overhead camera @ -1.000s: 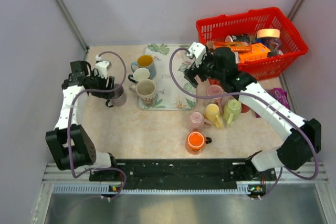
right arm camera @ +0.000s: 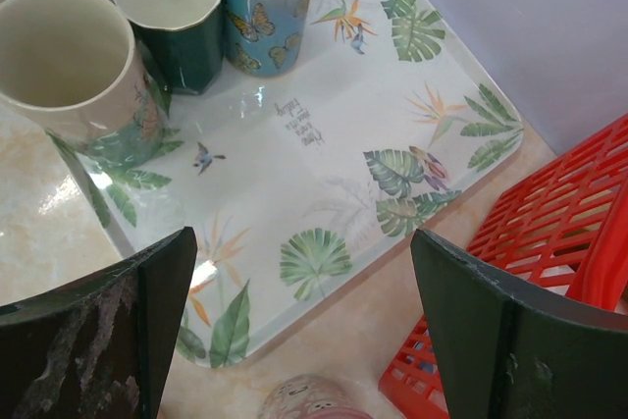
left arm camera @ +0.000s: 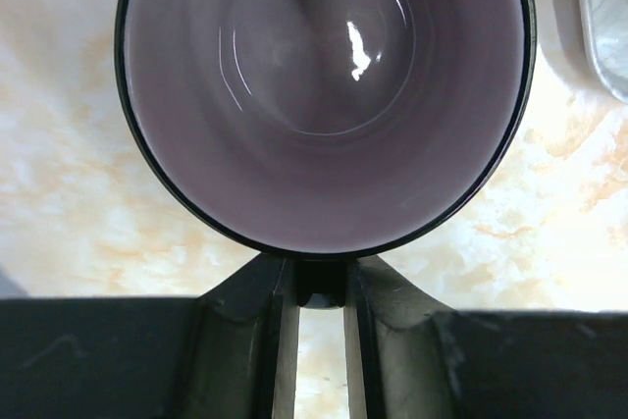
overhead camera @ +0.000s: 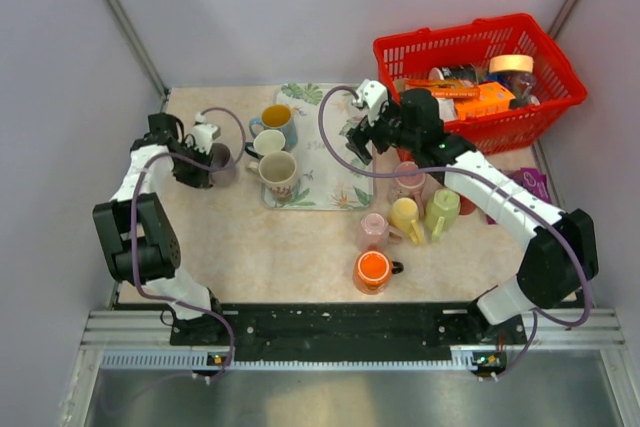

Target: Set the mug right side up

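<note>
A grey-purple mug (overhead camera: 225,164) with a dark rim is at the left of the table, beside the tray. In the left wrist view the mug (left arm camera: 324,193) shows its open mouth and glossy inside facing that camera. My left gripper is shut on its black handle, at the rim's near side; most of the handle is hidden between the fingers. On the right, my right gripper hangs over the tray (right arm camera: 265,272) with its fingers well apart and nothing between them.
A cream mug (overhead camera: 279,175), a dark green one (overhead camera: 268,143) and a blue one (overhead camera: 278,125) stand along the tray's left side. Several mugs, among them an orange one (overhead camera: 372,271), sit front right. The red basket (overhead camera: 560,107) fills the back right. Front left is bare table.
My left gripper has come down and closed over the mug's handle, which showed uncovered a second ago. The mug has shifted slightly to the back. The right arm has barely moved.
</note>
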